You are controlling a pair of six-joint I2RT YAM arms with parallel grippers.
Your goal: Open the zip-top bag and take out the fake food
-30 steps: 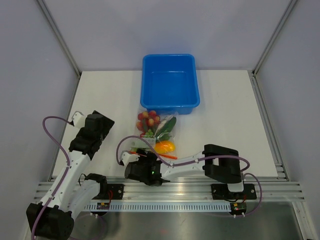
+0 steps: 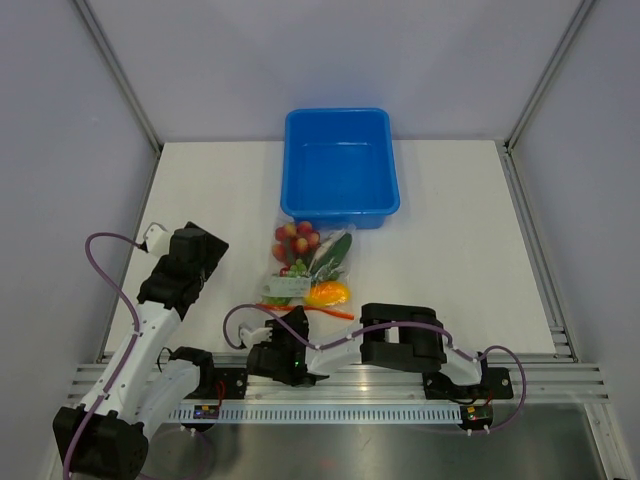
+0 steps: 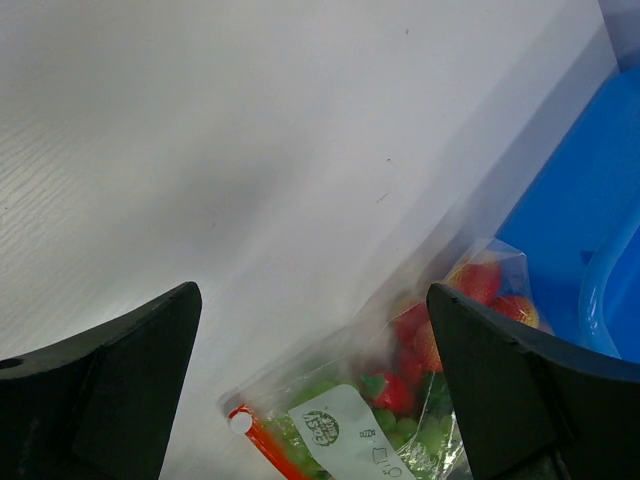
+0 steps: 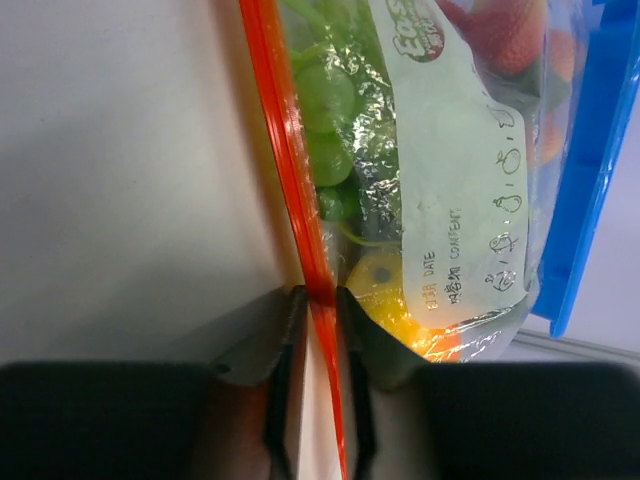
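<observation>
The clear zip top bag [image 2: 315, 262] lies flat on the table, full of fake food: red strawberries, green grapes, a cucumber-like green piece and a yellow pepper-like piece [image 2: 328, 293]. An orange-red zip strip [image 4: 285, 140] edges it on the near side. My right gripper has its fingertips close on either side of that strip, a narrow gap between them; whether they pinch it I cannot tell. Off to the bag's left, my left gripper stands wide open above bare table, nothing between its fingers.
A blue bin [image 2: 345, 219], its inside empty, stands just behind the bag, against its far edge. Bare white table [image 2: 450, 250] spreads to the right, and there is free room at the left too.
My right arm has shifted left and a little toward the near edge, its gripper's fingertips moving down and toward the back to the zip strip. The left arm, bag and bin stay put.
</observation>
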